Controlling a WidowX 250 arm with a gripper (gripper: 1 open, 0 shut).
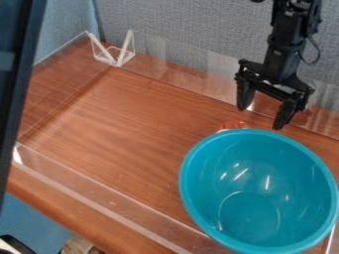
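My black gripper [261, 104] hangs at the back right over the wooden table, open, with nothing between its two fingers. Below it a large teal bowl [259, 213] takes up the lower right of the view. A small reddish, partly transparent thing [232, 126] sits just behind the bowl's rim, too small to make out.
A clear plastic bracket [113, 55] is at the back left corner. The wooden table [113, 129] is bare across the left and middle. Clear low barriers run along its back and front edges, with a grey padded wall behind.
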